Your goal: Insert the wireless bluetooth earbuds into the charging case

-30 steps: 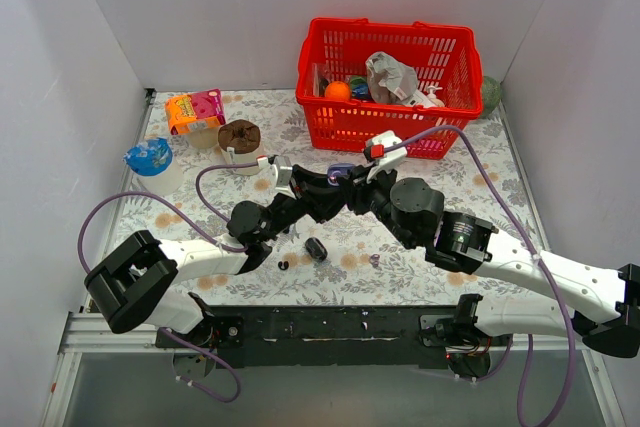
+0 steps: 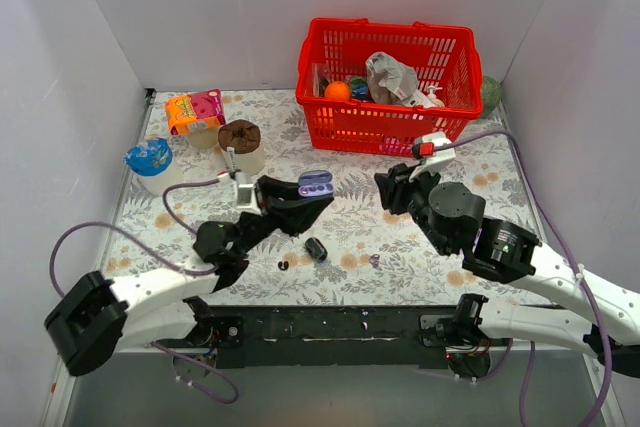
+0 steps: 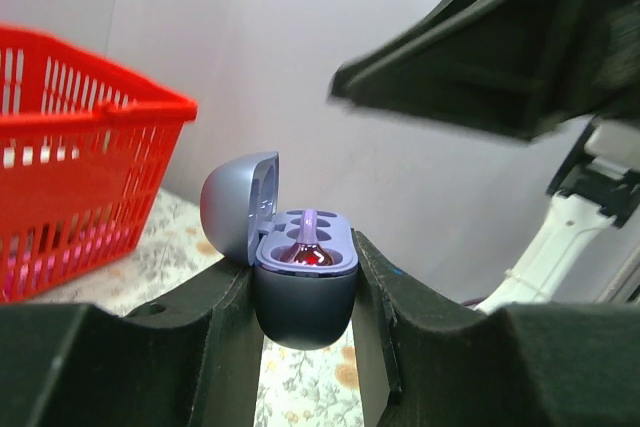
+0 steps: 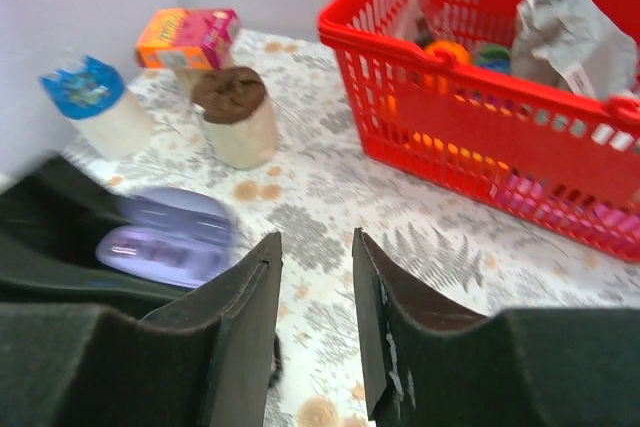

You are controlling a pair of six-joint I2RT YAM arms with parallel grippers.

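My left gripper (image 2: 298,205) is shut on the open lavender charging case (image 3: 305,292), held upright with its lid (image 3: 225,207) raised; a purple item with a red base (image 3: 309,237) shows inside. My right gripper (image 2: 395,187) stands open to the right of the case, which is blurred in the right wrist view; nothing shows between its fingers. Small objects lie on the table below: a dark oblong piece (image 2: 315,249), a small black piece (image 2: 283,265) and a small pinkish piece (image 2: 374,260).
A red basket (image 2: 390,127) of goods fills the back right. Cups (image 2: 240,147), a blue-lidded container (image 2: 150,159) and an orange-pink box (image 2: 195,111) stand at the back left. The front middle of the patterned table is mostly clear.
My grippers have drawn apart: the left moved left and slightly down in the top view with the case, the right moved back to the right, away from the case.
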